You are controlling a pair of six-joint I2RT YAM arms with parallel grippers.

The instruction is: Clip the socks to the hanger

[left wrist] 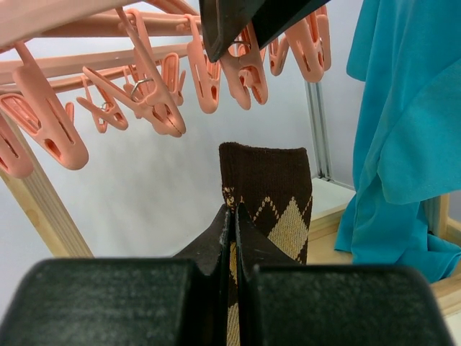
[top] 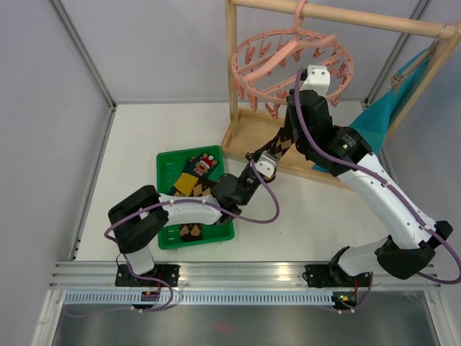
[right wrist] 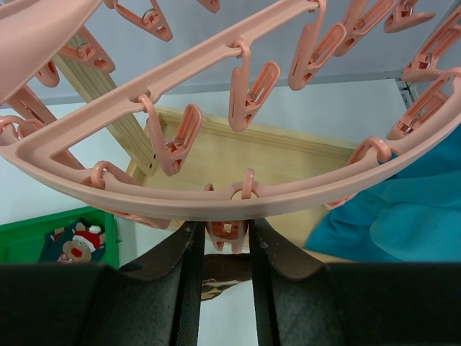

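Note:
A dark brown sock with a tan diamond pattern (left wrist: 284,216) stands upright from the fingertips of my left gripper, which is shut on it. Its cuff, in the left wrist view, is below the row of pink clips and apart from them. My right gripper is shut on a pink clip (right wrist: 227,232) at the near rim of the round pink hanger (right wrist: 238,210). Part of the sock (right wrist: 225,272) shows below that clip in the right wrist view. From above, the sock (top: 283,141) lies between both grippers.
A green tray (top: 167,236) with several more socks (top: 205,164) stands under the left arm. The hanger hangs from a wooden rack (top: 360,17), and a teal cloth (top: 374,126) hangs at its right. Bare white table lies front right.

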